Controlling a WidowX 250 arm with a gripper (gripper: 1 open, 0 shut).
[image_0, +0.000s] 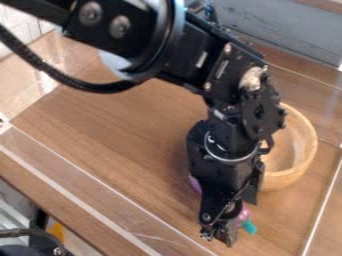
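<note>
My black gripper (222, 218) reaches down to the wooden counter, over a pink-purple object (243, 214) with a teal-green end (250, 228), perhaps a toy vegetable. The object is mostly hidden behind the fingers; whether they grip it I cannot tell. A tan bowl (291, 160) sits just behind the gripper on the right, partly covered by it.
The wooden counter (94, 140) is clear to the left. Its front edge runs along the lower left, with a dark gap beyond. A grey wall (281, 35) stands at the back, and a pale blue item is half hidden behind the arm.
</note>
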